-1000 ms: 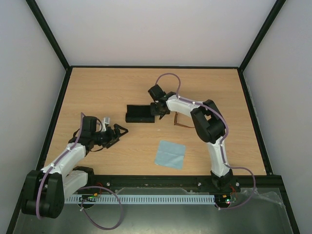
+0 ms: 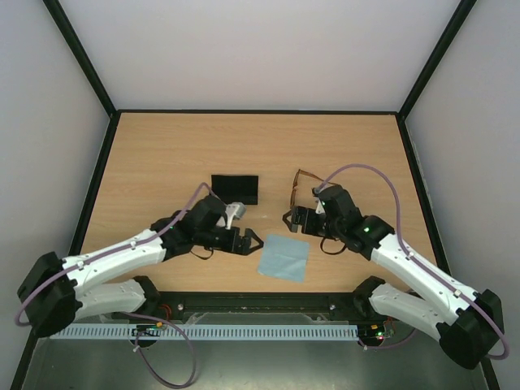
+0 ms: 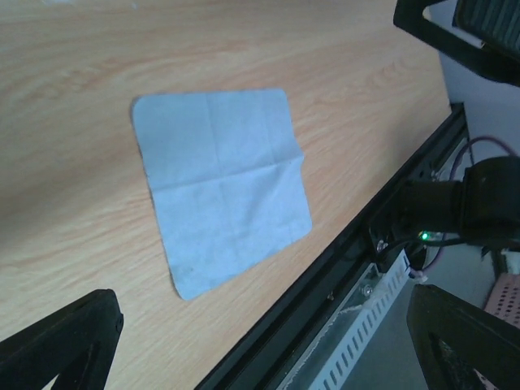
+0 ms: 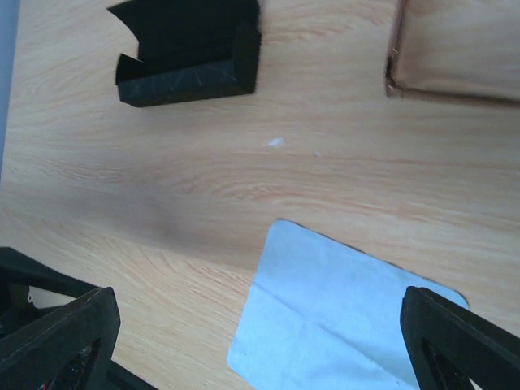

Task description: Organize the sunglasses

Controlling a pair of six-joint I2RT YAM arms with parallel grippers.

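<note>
The glasses (image 2: 293,191), brown-framed, lie on the table behind my right gripper, which hides part of them; in the right wrist view only a corner of their frame (image 4: 393,77) shows at the top right. Left of them stands a black case (image 2: 235,189), its lid up. A light blue cloth (image 2: 283,258) lies flat near the front edge, with creases across it. My left gripper (image 2: 258,241) is open at the cloth's left side. On the cloth's upper right, my right gripper (image 2: 288,223) is open too. Neither holds anything; both wrist views look down on the cloth (image 3: 223,187).
Bare wooden table (image 2: 179,146) stretches across the back and both sides. A black rail (image 2: 252,301) runs along the front edge. The two grippers are close together around the cloth.
My right gripper has come away from the case, moving right and forward to the cloth. My left arm has swung right to the cloth. Case, glasses and cloth appear unmoved.
</note>
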